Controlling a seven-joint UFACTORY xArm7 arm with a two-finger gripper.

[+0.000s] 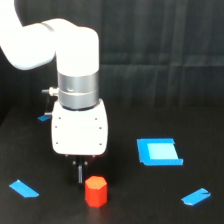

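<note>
A red hexagonal block (96, 192) stands on the black table at the front, left of the middle. My gripper (80, 174) hangs just behind it and slightly to its left in the picture, its thin dark fingers pointing down. Against the dark table the fingers are hard to make out, so how far apart they are does not show. Whether they touch the block cannot be made out; the block's front and top face are in plain view.
A pale square with a blue tape border (142, 152) lies right of the middle. Blue tape strips mark the table at front left (24, 188) and front right (196, 197), with another blue piece (44, 118) behind the arm. Table between block and square looks clear.
</note>
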